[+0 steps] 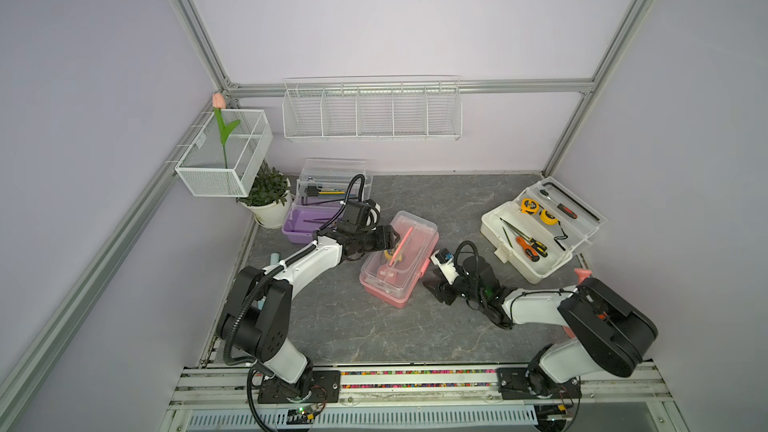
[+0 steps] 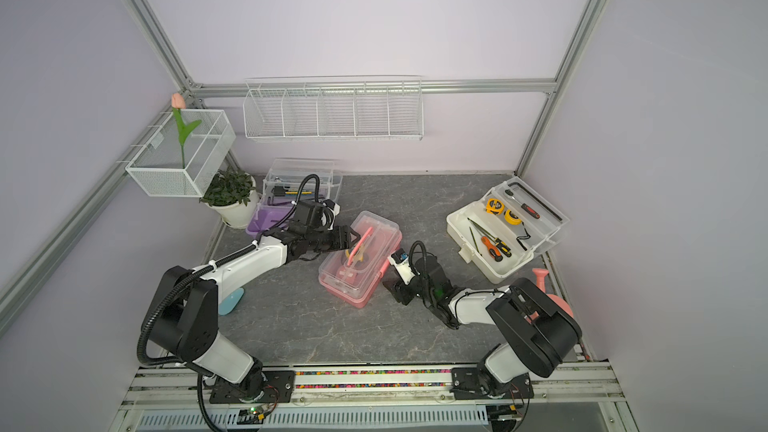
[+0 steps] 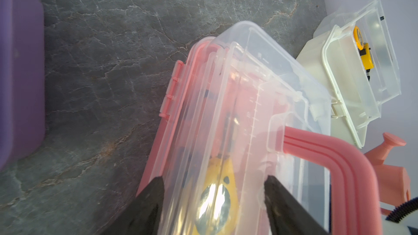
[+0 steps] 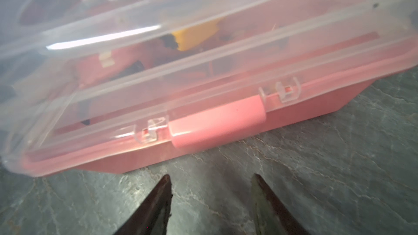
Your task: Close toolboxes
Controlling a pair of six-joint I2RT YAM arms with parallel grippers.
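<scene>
The pink toolbox (image 1: 400,268) lies in the middle with its clear lid down, its pink latch (image 4: 216,121) facing my right gripper. My left gripper is open over the lid, beside the pink handle (image 3: 348,165); whether it touches is unclear. My right gripper stands open just short of the latch side, nothing between its fingers. A purple toolbox (image 1: 304,224) at back left and a white toolbox (image 1: 512,264) on the right both have lids raised, with tools inside.
A potted plant (image 1: 268,208) stands at back left under a wire basket (image 1: 240,184). A pink watering can (image 3: 387,180) is at the right edge, partly behind my right arm. Bare counter lies behind and in front of the pink box.
</scene>
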